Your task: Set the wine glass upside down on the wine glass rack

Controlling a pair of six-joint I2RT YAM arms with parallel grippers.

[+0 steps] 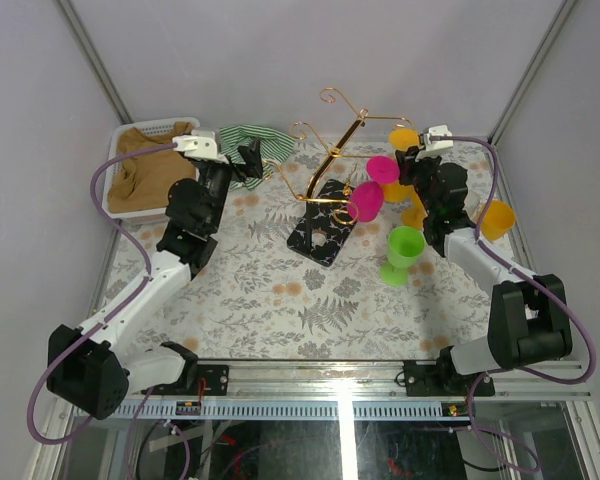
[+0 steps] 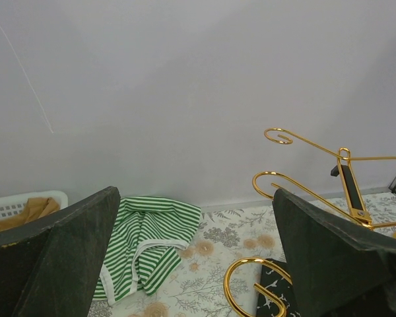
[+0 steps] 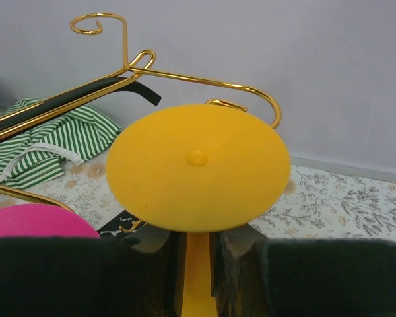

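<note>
The gold wine glass rack (image 1: 330,150) stands on a black base (image 1: 310,240). My right gripper is shut on the stem of a yellow wine glass (image 3: 197,172), which is upside down at the rack's upper right arm, base up. A pink glass hangs upside down on the rack beside it. My left gripper (image 1: 250,160) stands open at the rack's left, with nothing between its fingers.
A green glass (image 1: 403,250) stands at the front right, orange glasses (image 1: 497,220) at the right. A white basket (image 1: 130,215) with brown cloth and a striped cloth (image 1: 230,140) lie back left. The front middle is clear.
</note>
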